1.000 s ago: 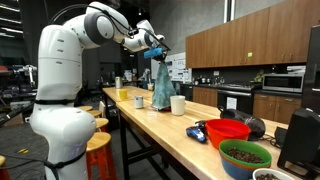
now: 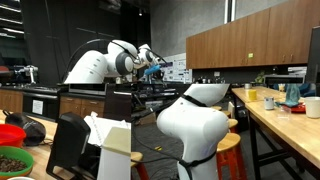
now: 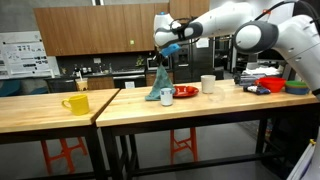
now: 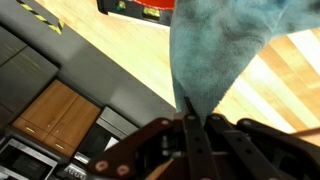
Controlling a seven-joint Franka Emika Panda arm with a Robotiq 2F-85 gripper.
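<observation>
A blue-green cloth (image 3: pixel 159 85) hangs below my gripper (image 3: pixel 161 62) over the far table, its lower end close to the tabletop. In the wrist view, the cloth (image 4: pixel 215 50) runs from the fingertips of my gripper toward the upper right, over the wooden table. My gripper is shut, with the bunched cloth pinched at its tips. Whether the cloth's lowest edge touches the table cannot be made out.
A white mug (image 3: pixel 166 95), a red dish (image 3: pixel 184 89) and a white pot (image 3: pixel 208 84) stand around the cloth. Farther right is a red bowl (image 3: pixel 270 84). A yellow mug (image 3: pixel 75 103) sits on the left table. Open floor lies beyond the table edge.
Exterior view 1 is framed very differently now, with the bowls at left instead of right, so arm motion is hard to judge.
</observation>
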